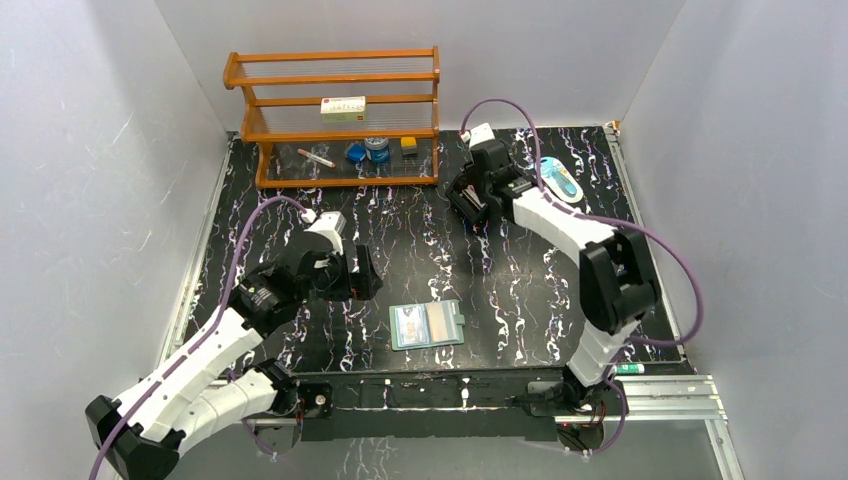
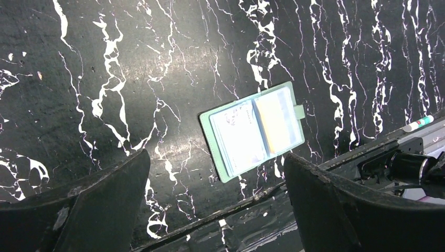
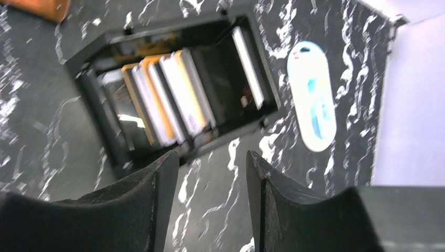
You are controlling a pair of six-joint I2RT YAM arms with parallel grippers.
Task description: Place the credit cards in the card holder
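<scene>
The green card holder [image 1: 427, 325] lies unfolded near the table's front edge, with clear sleeves on both halves; in the left wrist view the holder [image 2: 252, 131] is seen whole. My left gripper [image 1: 366, 275] hovers to its upper left, open and empty, its dark fingers [image 2: 89, 205] wide apart. At the back, a black box [image 3: 99, 121] holds several cards [image 3: 181, 94] standing on edge in a row, plus a white one [image 3: 247, 67] at its right wall. My right gripper is open near the box's front side, nothing between its fingers.
A blue-and-white blister pack [image 1: 561, 180] lies right of the box. The wooden rack [image 1: 345, 183] stands at the back left with small items on it. A glue stick [image 2: 419, 123] lies by the front right edge. The table's middle is clear.
</scene>
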